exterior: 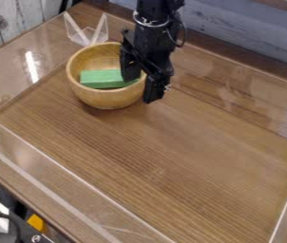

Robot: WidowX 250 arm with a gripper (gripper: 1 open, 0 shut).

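My black gripper (pixel 143 76) hangs over the right rim of a round wooden bowl (pixel 101 97) in the upper middle of the camera view, its fingers open. A green block (pixel 103 78) lies inside the bowl at the left of the gripper, partly behind it. Whether the fingers touch the bowl or the block cannot be told.
The wooden table (pixel 191 171) is clear to the right and in front. Light walls stand along the back and upper left. A small yellow object (pixel 36 222) and a black cable show at the lower left edge.
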